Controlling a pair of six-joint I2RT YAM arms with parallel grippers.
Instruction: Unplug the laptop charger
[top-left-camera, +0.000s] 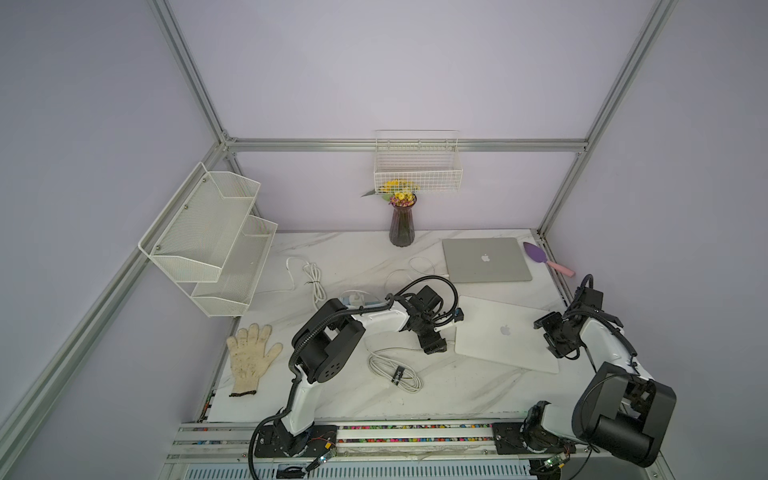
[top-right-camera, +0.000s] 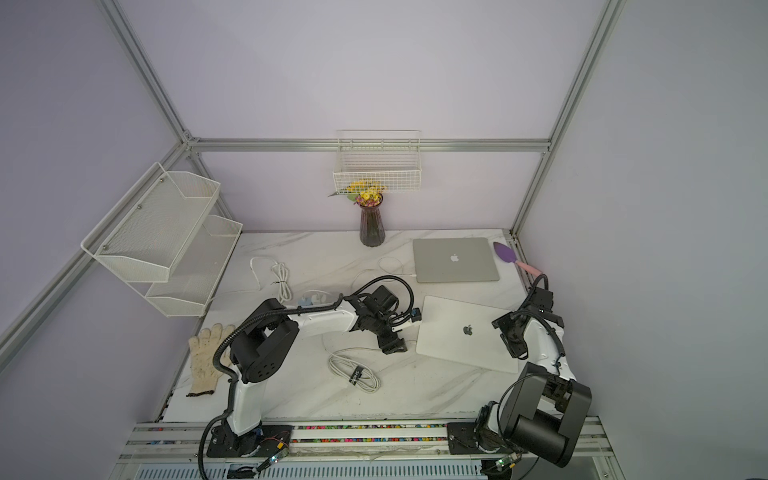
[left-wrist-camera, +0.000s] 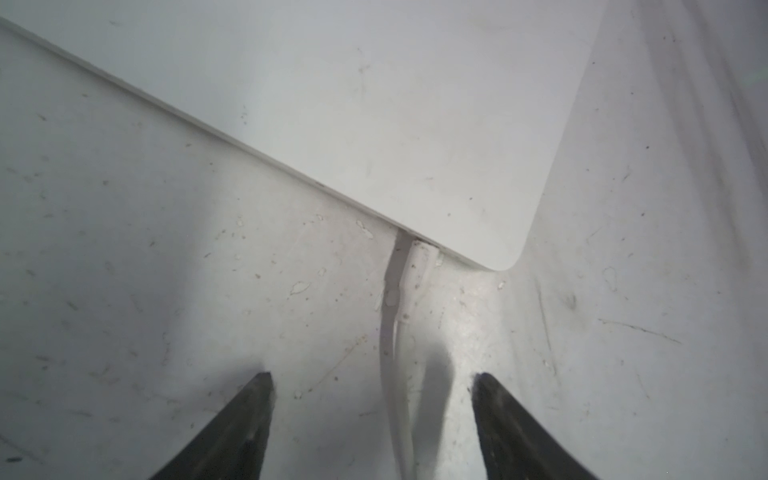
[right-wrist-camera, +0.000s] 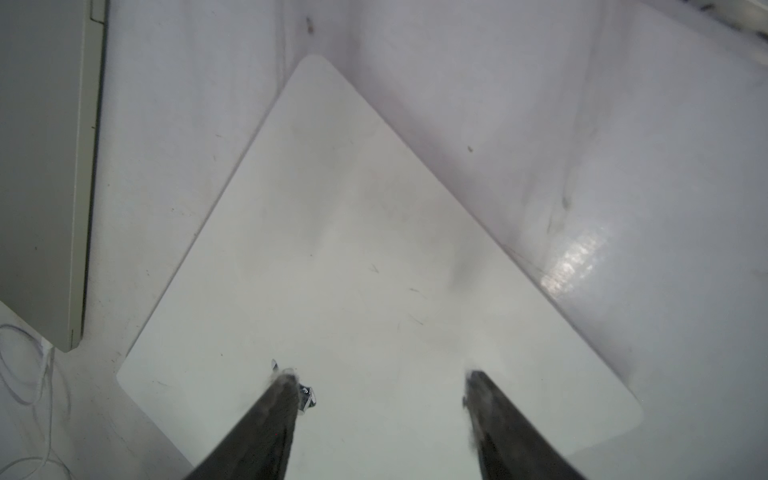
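A closed silver-white laptop (top-left-camera: 492, 320) lies on the table, front right of centre. At its left edge, in the left wrist view, the white charger plug (left-wrist-camera: 417, 276) meets the laptop's side near a corner; whether it is seated cannot be told. Its thin cable (left-wrist-camera: 402, 400) runs back between my left gripper's parted fingers, touching neither. That left gripper is open and empty, with the plug just beyond its fingertips. Over the laptop's right end hovers my right gripper, fingers apart and nothing between them.
A grey laptop (top-left-camera: 484, 264) sits behind, with a purple-and-pink brush (top-left-camera: 548, 258) at its right. The cable coil (top-left-camera: 393, 372) lies in front of my left arm. A vase (top-left-camera: 401, 226) stands at the back; a glove (top-left-camera: 252, 358) lies at left.
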